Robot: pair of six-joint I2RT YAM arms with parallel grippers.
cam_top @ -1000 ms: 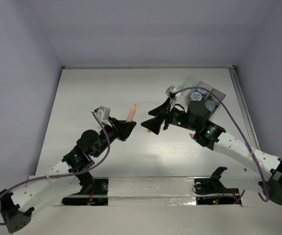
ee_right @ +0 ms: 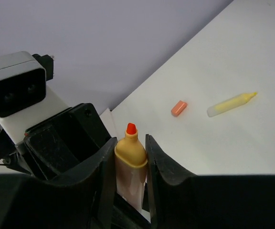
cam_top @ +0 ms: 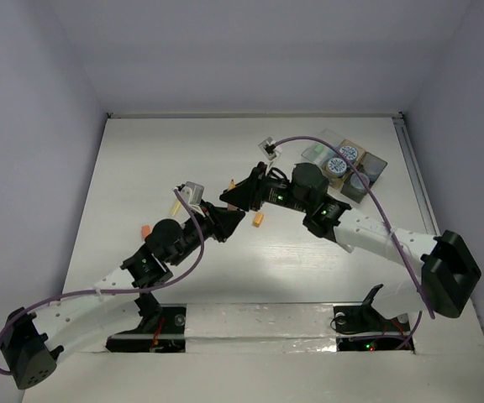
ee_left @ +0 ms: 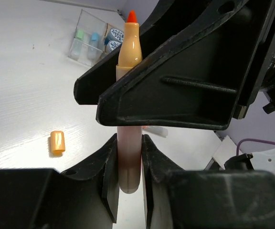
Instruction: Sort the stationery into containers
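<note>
An orange-tipped marker (ee_left: 129, 162) stands upright between both grippers. My left gripper is shut on its lower part, while my right gripper is shut around its upper part, below the orange cap end. On the table lie a small orange cap (ee_left: 57, 142), a reddish cap (ee_right: 179, 108) and a yellow marker (ee_right: 230, 104). At the back right of the top view is a group of containers (cam_top: 368, 168); the left wrist view shows a clear one (ee_left: 85, 40) holding green and blue items.
White walls (cam_top: 276, 59) enclose the table on the back and sides. The table's middle back (cam_top: 192, 143) is clear.
My right gripper has moved left and back onto the marker and closed around it. My left gripper has shifted slightly right with the marker.
</note>
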